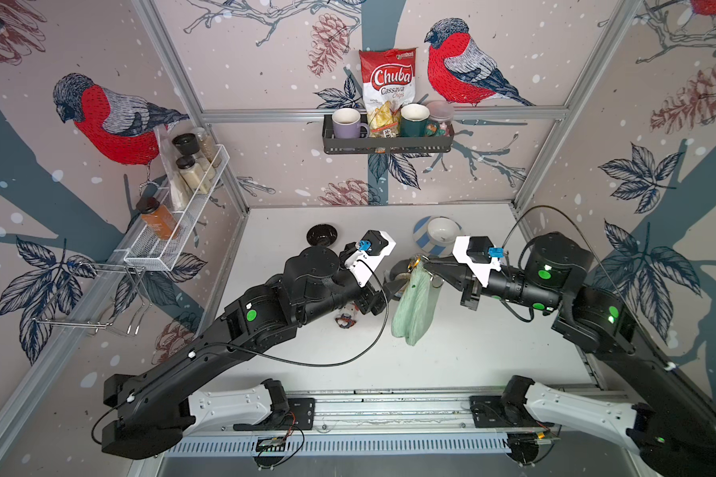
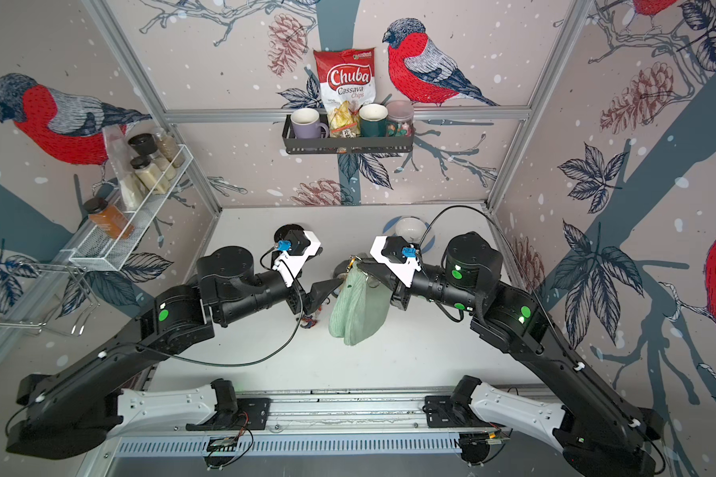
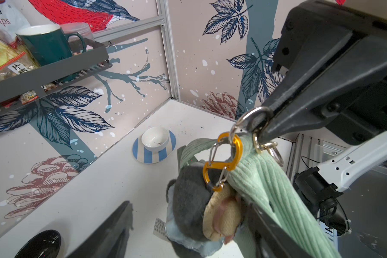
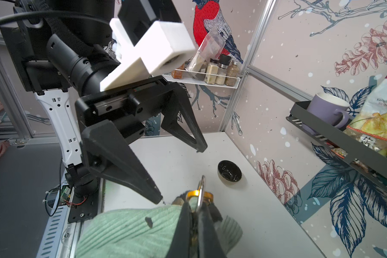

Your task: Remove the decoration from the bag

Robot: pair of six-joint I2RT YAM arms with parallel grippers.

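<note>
A pale green ribbed bag (image 1: 413, 314) hangs from my right gripper, whose fingers are shut on a thin metal ring (image 3: 253, 112) at the bag's top. On that ring is an orange carabiner (image 3: 237, 154), and below it dangles the decoration, a grey plush toy (image 3: 192, 202) with a beige patch, against the bag's side. My left gripper is open beside the bag. In the left wrist view its fingers (image 3: 116, 232) stand either side of the toy, one near the green cloth; whether they touch it I cannot tell.
A white bowl on a striped plate (image 3: 171, 144) sits at the back right of the table, and a black bowl (image 4: 229, 171) at the back left. On the back wall a shelf (image 1: 386, 146) carries mugs and chips. The table's front is mostly clear.
</note>
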